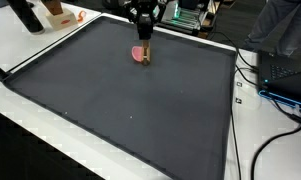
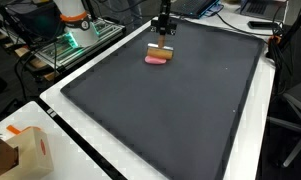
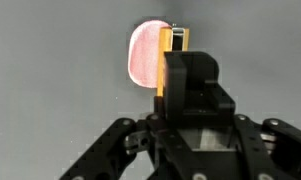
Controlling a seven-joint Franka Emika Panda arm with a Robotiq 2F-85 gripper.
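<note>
A tan piece (image 2: 161, 52) with an upright part and a crosswise part stands low over the dark board, my gripper (image 1: 145, 38) shut on its upper part from above. Against it is a pink rounded pad (image 2: 155, 61), to its left in exterior view 1. From the wrist, the pink pad (image 3: 144, 54) shows as a pale oval beside the tan piece (image 3: 164, 44), which has a shiny metal-like bit near its end. Black gripper parts cover the rest of the piece, and whether it touches the board I cannot tell.
The dark board (image 1: 120, 100) is bare in front and to both sides. Cables (image 1: 275, 130) and a black device (image 1: 286, 80) lie off its right side. Behind its far left corner stands a brown box (image 1: 60, 14).
</note>
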